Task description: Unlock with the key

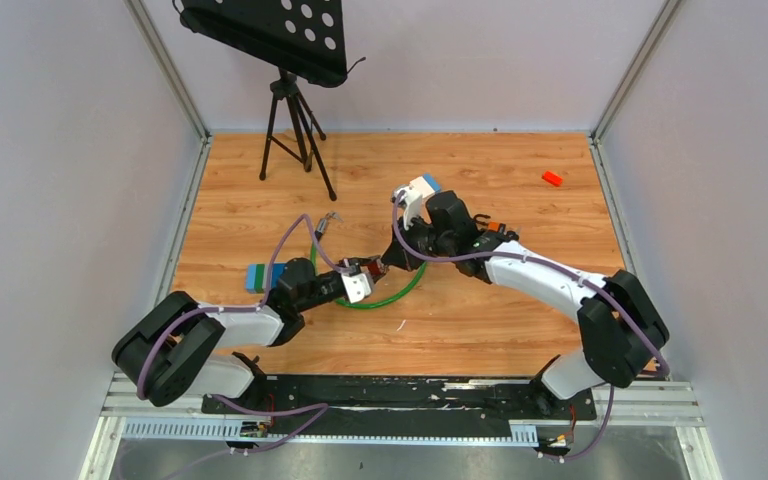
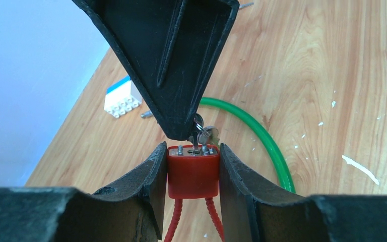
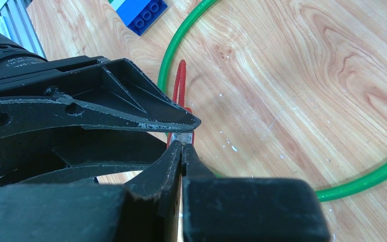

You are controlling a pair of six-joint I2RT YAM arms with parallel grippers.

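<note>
Between the fingers of my left gripper is a red padlock [image 2: 193,176], held with its silvery keyhole face toward the right gripper. A red cord shackle [image 3: 180,83] trails from it. A key blade [image 2: 195,146] stands in the keyhole, with a ring and another key [image 2: 210,134] hanging beside it. My right gripper is shut, its fingertips right at the keyhole face and the key's head. The near finger partly covers that head, so whether the key is pinched cannot be told. In the top view both grippers meet over the table's middle.
A green hose [image 1: 400,296] curves on the table under the grippers. Blocks stand at the left [image 1: 267,277] and behind the right gripper [image 1: 425,187]. A small red piece [image 1: 552,178] lies at the far right; a black stand [image 1: 300,130] is at the back left.
</note>
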